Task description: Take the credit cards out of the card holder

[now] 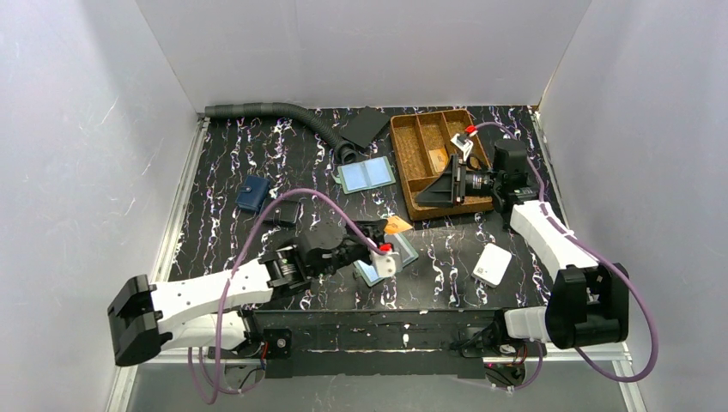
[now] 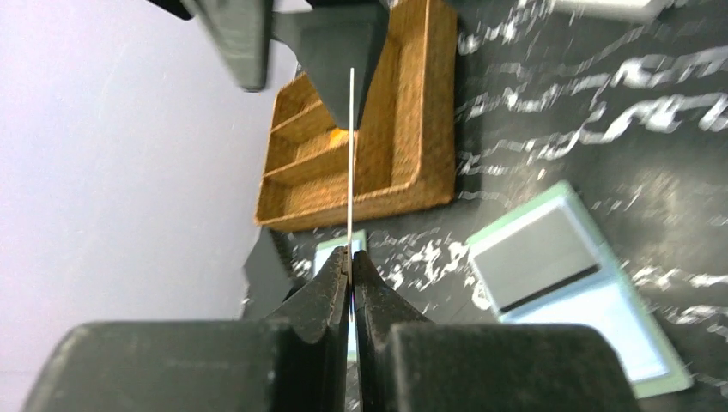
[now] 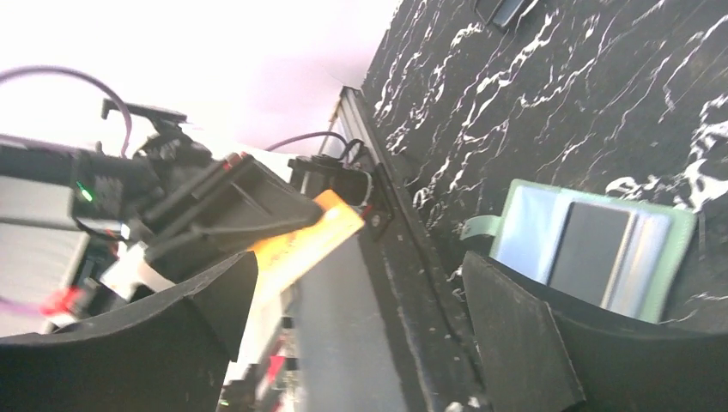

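An orange card (image 1: 397, 225) is pinched in my left gripper, seen edge-on as a thin upright strip in the left wrist view and flat in the right wrist view (image 3: 326, 232). Below it an open card holder (image 2: 584, 283) lies on the marble table, pale blue with green edges and a dark insert. My right gripper (image 1: 442, 189) stands open over the front of the wooden box, apart from the card, with nothing between its fingers. A second open holder (image 1: 366, 174) lies farther back.
The wooden compartment box (image 1: 403, 137) stands at the back right. A white case (image 1: 492, 264) lies front right. A blue wallet (image 1: 252, 193), a dark object, a black hose (image 1: 292, 116) and a black plate (image 1: 365, 126) occupy the left and back.
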